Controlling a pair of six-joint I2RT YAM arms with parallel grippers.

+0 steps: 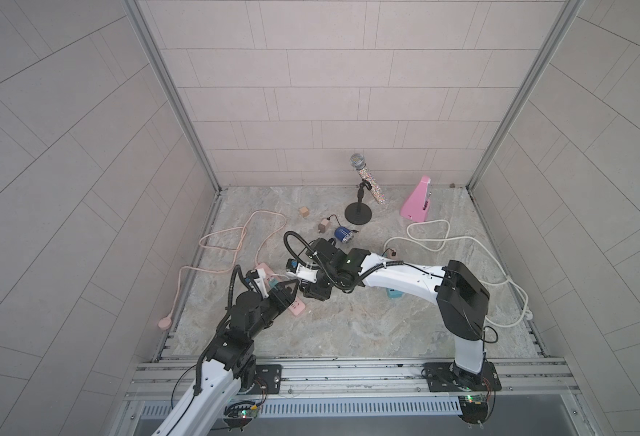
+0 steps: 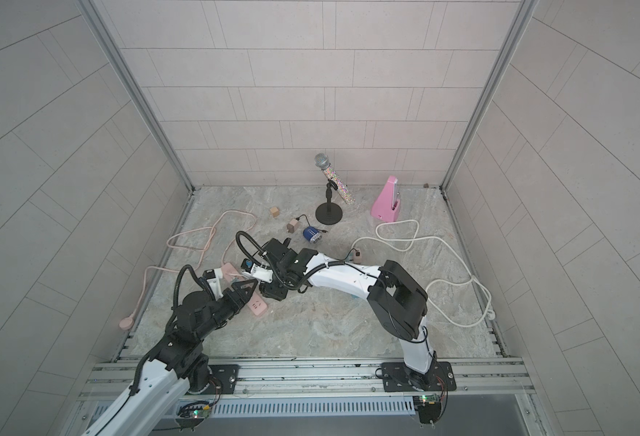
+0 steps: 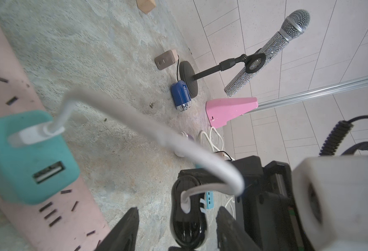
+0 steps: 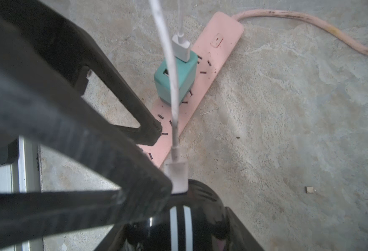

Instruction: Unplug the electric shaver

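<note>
A black shaver (image 4: 177, 221) with a white cable plug (image 4: 176, 175) in its end is at my right gripper, whose fingers flank it in the right wrist view. My left gripper has its fingertips apart, the shaver's end seen between them. The cable runs to a teal charger (image 3: 29, 167) (image 4: 171, 83) on a pink power strip (image 3: 50, 217) (image 4: 209, 46). In both top views the two grippers meet over the strip, partly hidden.
A blue shaver (image 3: 179, 94), beige plug (image 3: 165, 60), microphone stand (image 1: 357, 214), pink metronome (image 1: 414, 203) and wooden block (image 1: 304, 211) stand behind. White cord lies at the right; the front middle is clear.
</note>
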